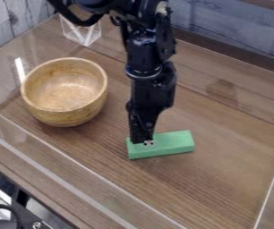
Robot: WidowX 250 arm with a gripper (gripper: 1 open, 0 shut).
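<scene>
A green rectangular block (166, 146) lies flat on the wooden table, right of centre. My black gripper (148, 140) comes down from the top with its fingertips at the left part of the block's upper edge; it looks shut, and whether the fingertips touch the block is unclear. A round wooden bowl (63, 89) sits to the left of the gripper.
The wooden table (223, 179) is bare on the right and in front. A clear plastic object (82, 27) stands at the back left. A grey-blue wall (241, 36) runs behind the table.
</scene>
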